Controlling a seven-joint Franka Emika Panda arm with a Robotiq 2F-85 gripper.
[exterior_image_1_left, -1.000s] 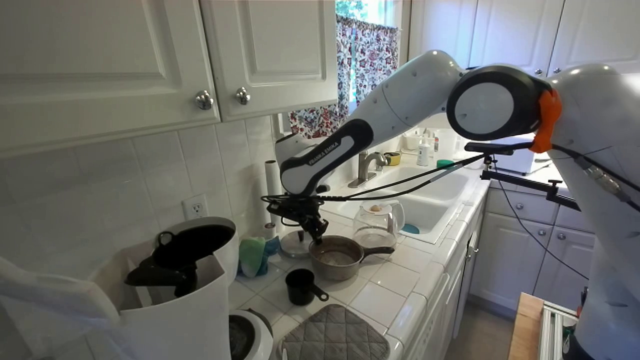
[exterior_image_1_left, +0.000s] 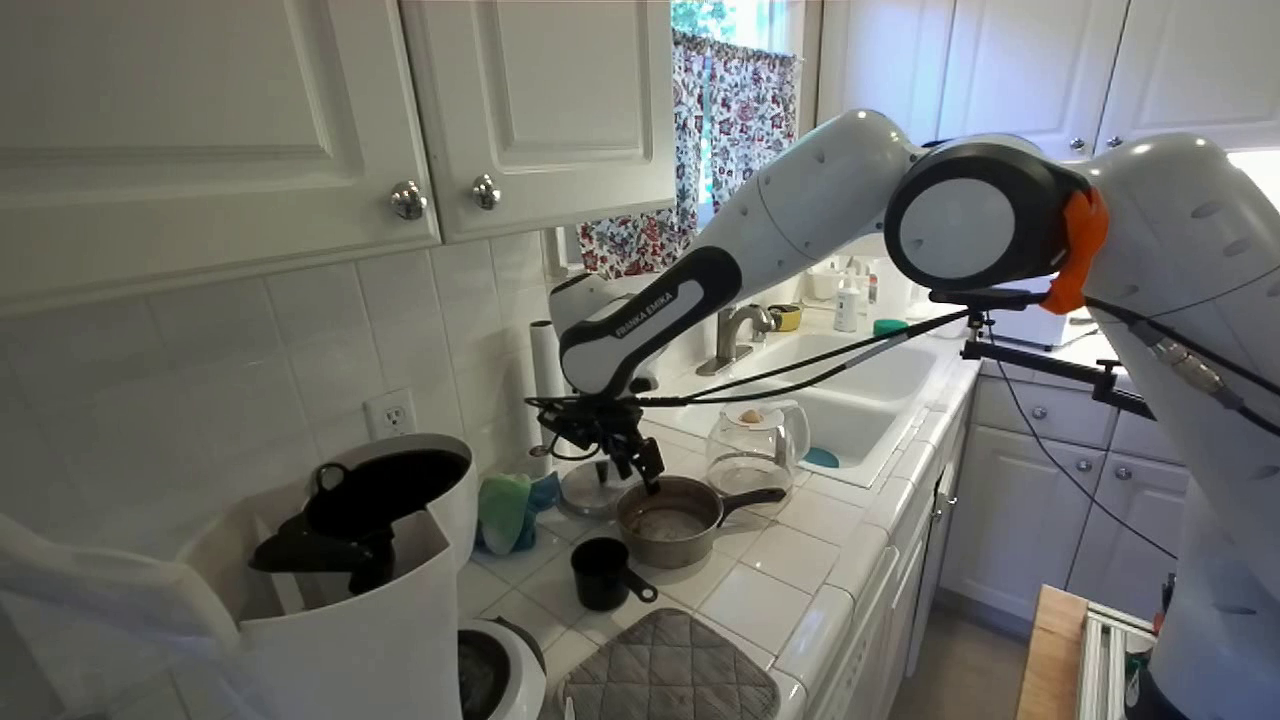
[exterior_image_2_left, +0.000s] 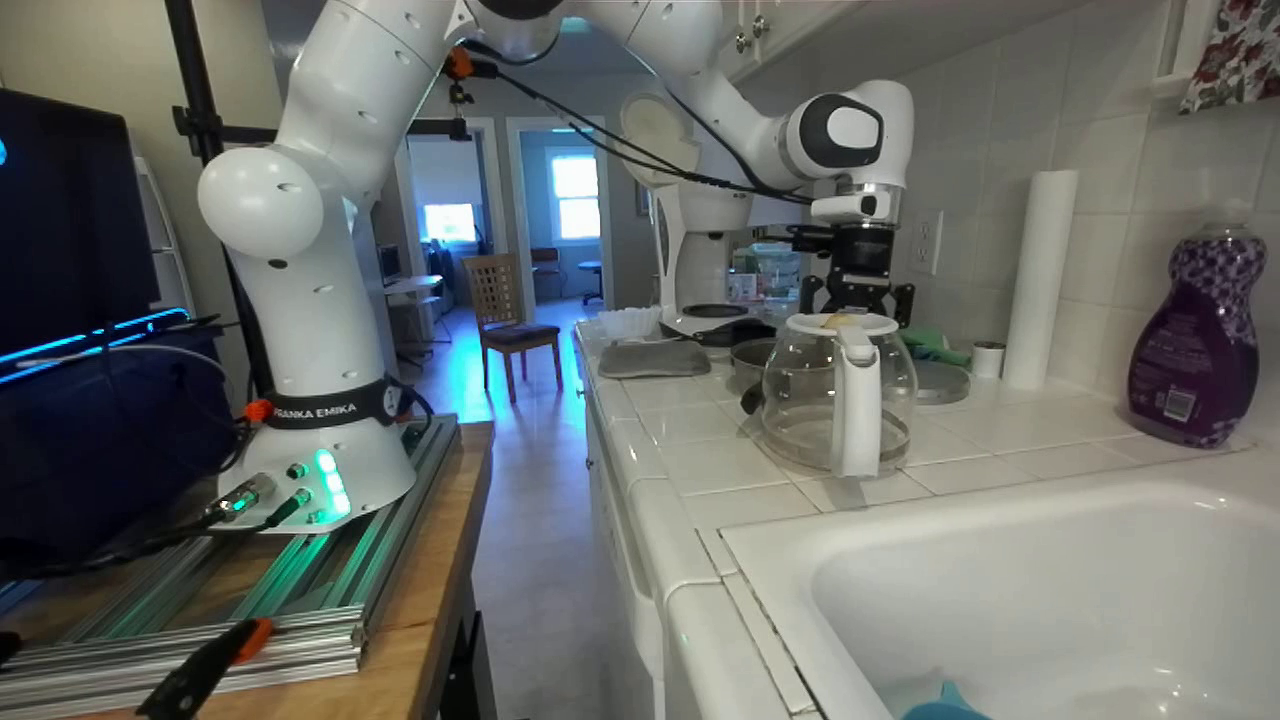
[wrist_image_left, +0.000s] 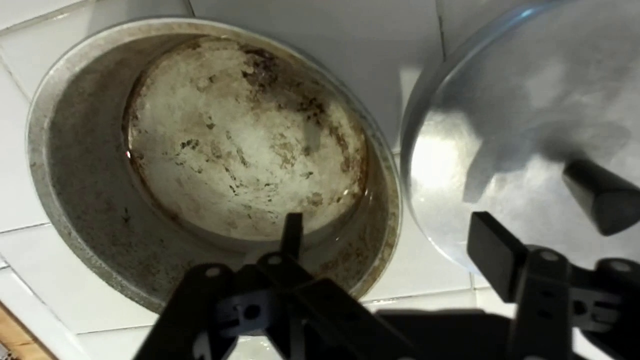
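Observation:
Above the worn metal saucepan (wrist_image_left: 240, 144) my gripper stands open, with nothing held between its fingers. One finger (wrist_image_left: 292, 234) shows over the pan's interior and the other over the shiny lid (wrist_image_left: 456, 198). The pan's rim passes through the gap between them as seen from the wrist; whether the fingertips reach below the rim is unclear. In exterior view 1 the saucepan (exterior_image_1_left: 672, 550) rests on the tiles, its dark handle (exterior_image_1_left: 756, 499) pointing toward the coffee carafe. The lid (exterior_image_1_left: 590, 494) lies flat behind the pan, its black knob (wrist_image_left: 603, 195) up.
The glass carafe (exterior_image_1_left: 753, 450) is close to the pan, with the sink (exterior_image_1_left: 870, 414) beyond. A small black pot (exterior_image_1_left: 600, 572), a grey quilted mat (exterior_image_1_left: 672, 678) and a green-blue cloth (exterior_image_1_left: 510, 516) lie nearer the white appliances. Bare tiles (exterior_image_1_left: 753, 610) stretch along the counter's front.
My gripper's fingers have spread apart; they looked closer together at the pan's rim before. The hand has shifted very slightly, and the pan sits a touch differently.

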